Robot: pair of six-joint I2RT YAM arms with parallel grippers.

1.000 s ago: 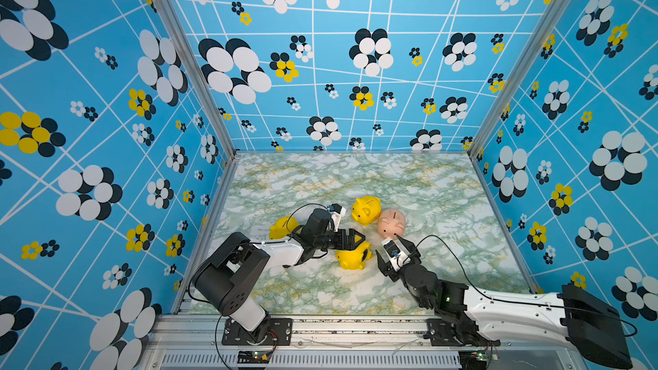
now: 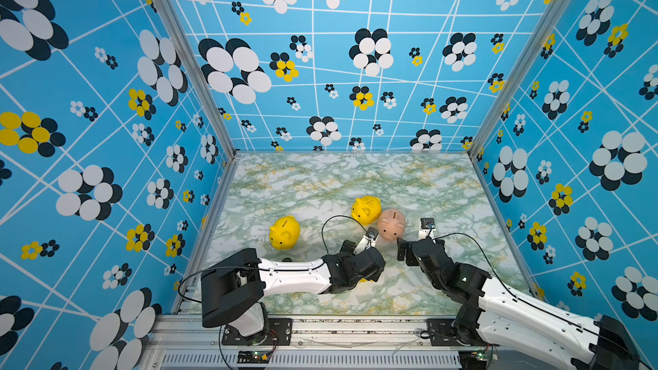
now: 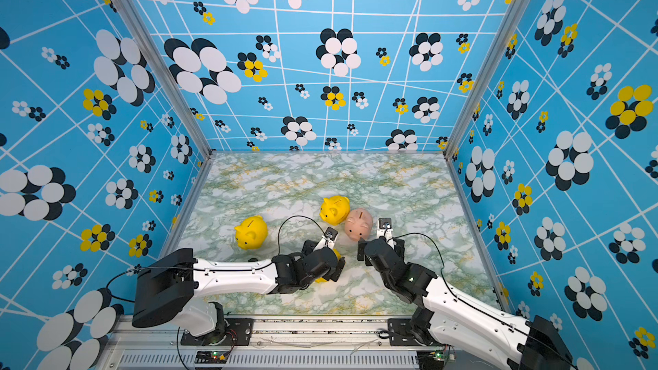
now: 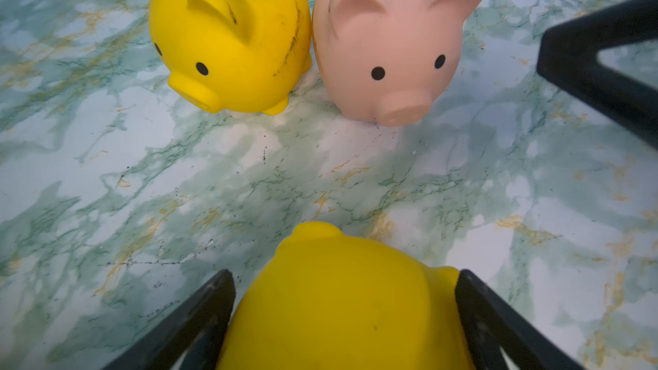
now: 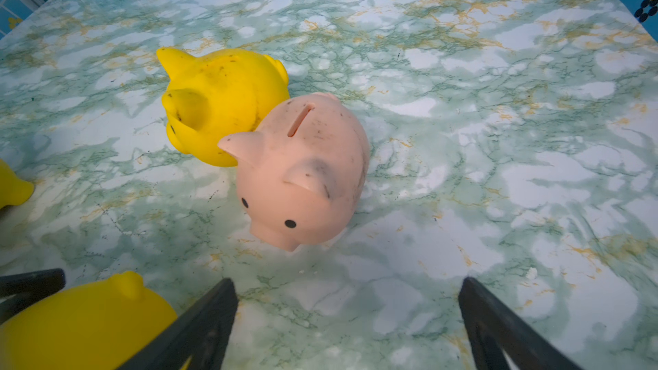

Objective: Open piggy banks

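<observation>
A yellow piggy bank [image 4: 349, 308] lies between the spread fingers of my left gripper. It shows as a rounded body with small bumps for feet, and its slot and face are hidden. From above, the left arm covers most of it. My right gripper stands open over bare table, just in front of the pink piggy bank [image 5: 301, 171], with nothing between its fingers. The pink bank is upright, slot on top, touching a second yellow bank [image 5: 229, 96]. A third yellow bank [image 2: 284, 233] sits apart at the left.
A small black piece [image 3: 253, 259] lies near the left bank, partly behind the left arm in the top left view. The marbled table [image 5: 493, 164] is clear at the back and right. My two grippers are close to each other, with a right finger [image 4: 610, 61] in the left wrist view.
My left gripper has moved right and towards the front, over the front yellow bank, which earlier showed a dark round patch. The right gripper has turned and shifted right and slightly back.
</observation>
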